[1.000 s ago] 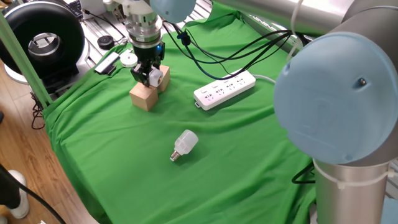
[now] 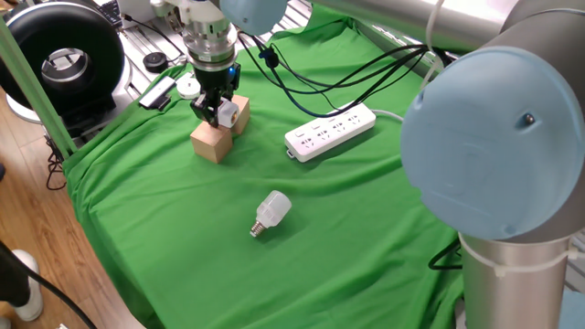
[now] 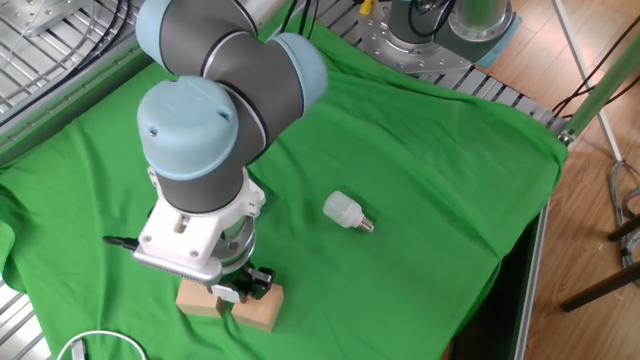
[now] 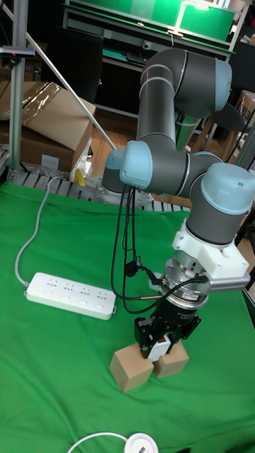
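A small white block-like piece [image 4: 159,349] sits at two wooden blocks, with the nearer block [image 2: 212,143] and the farther block [image 2: 241,113] on either side of it. My black gripper [image 4: 159,343] is lowered over the white piece, fingers close on both its sides. Whether they press on it cannot be made out. From above, the arm partly covers the gripper [image 3: 245,285], and the white piece shows only in part. A white light bulb [image 2: 271,213] with a metal screw base lies on its side on the green cloth, well apart from the gripper.
A white power strip [image 2: 330,132] lies on the cloth to one side of the blocks, its cord running off. Black cables [image 4: 127,249] hang from the arm. A round white disc [image 4: 141,443] with a cord rests near the cloth's edge. Much of the green cloth [image 2: 164,247] is bare.
The gripper has shifted very slightly at the white piece. The blocks, bulb and power strip stay where they were.
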